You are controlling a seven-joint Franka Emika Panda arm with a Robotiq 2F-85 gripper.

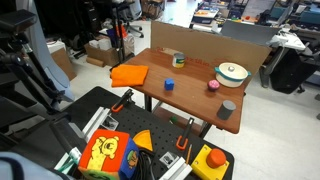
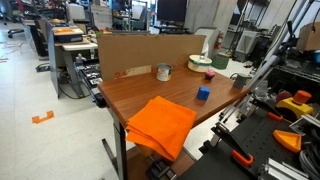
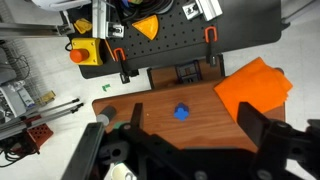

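Observation:
An orange cloth lies flat at the left of the brown table. To its right sits a small blue block. Farther back stands a can with a pale label. A pink object rests near a white lidded pot, and a grey cup stands at the right. From above, the wrist view shows the blue block between the widely parted dark fingers of my gripper. It is open and holds nothing. The cloth lies beyond the right finger.
A cardboard panel closes off the table's back. At the front, a black perforated base bears a colourful box, an orange wedge and a yellow block with a red button. The table's middle is mostly clear.

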